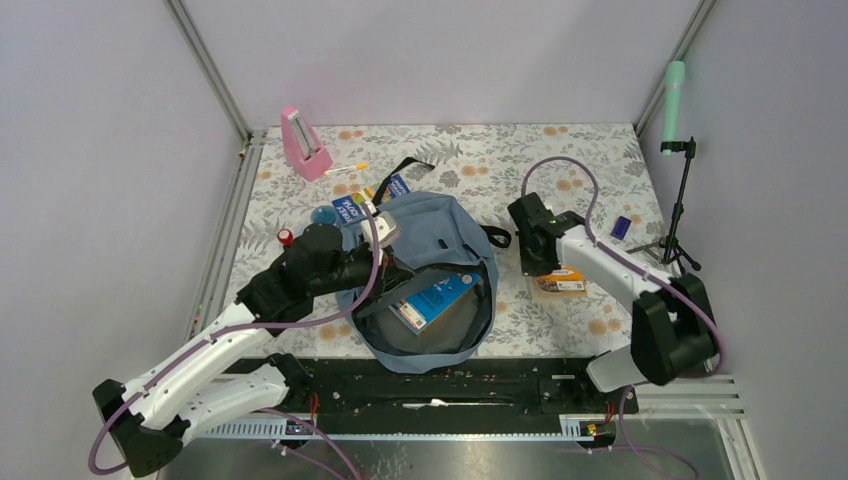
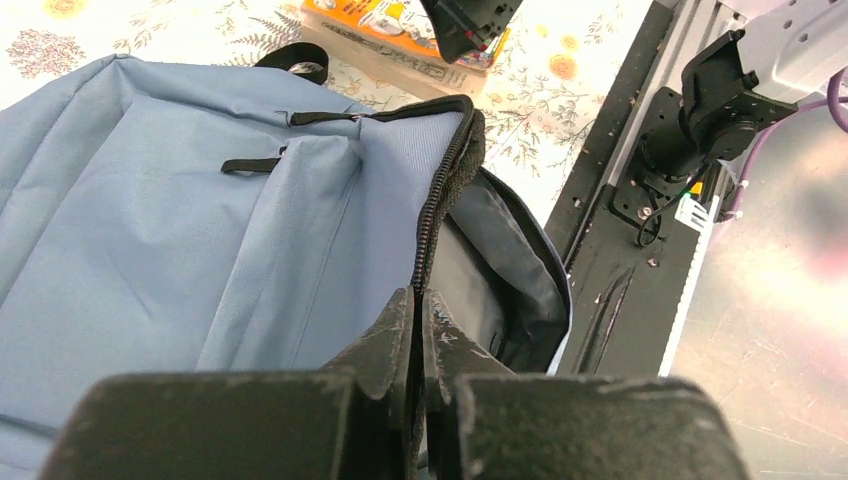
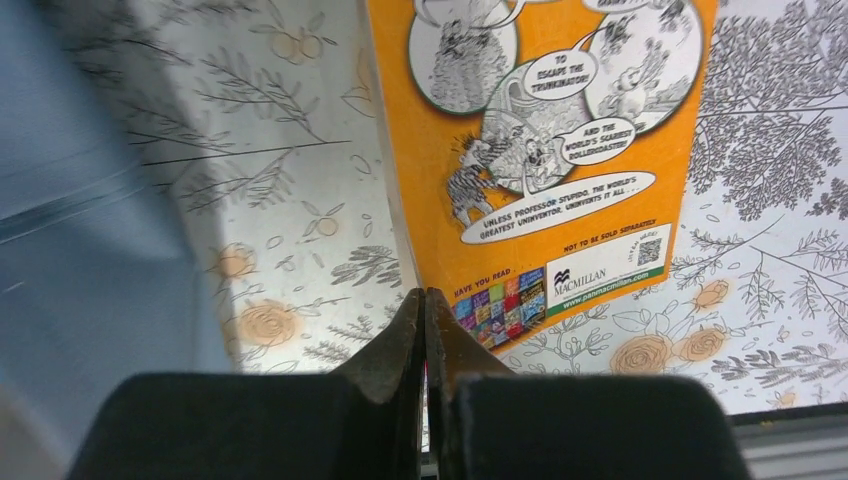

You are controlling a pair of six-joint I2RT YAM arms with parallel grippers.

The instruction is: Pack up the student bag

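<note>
The blue-grey bag (image 1: 432, 225) lies on the table with its mouth open toward the front edge; a blue book (image 1: 437, 300) is inside it. My left gripper is shut on the zipped rim (image 2: 432, 225) of the bag's flap, and the flap is raised. An orange book (image 3: 560, 250), with a printed cover, lies to the right of the bag. My right gripper is shut by that book's lower left corner, with nothing visible between its fingers; whether they touch the book is unclear.
At the back left stand a pink metronome (image 1: 304, 145), a yellow marker (image 1: 348, 168) and another blue book (image 1: 350, 207). A red-capped item (image 1: 285, 237) is beside the left arm. A dark blue small box (image 1: 621, 228) and a tripod (image 1: 681, 215) are at the right. The back middle is clear.
</note>
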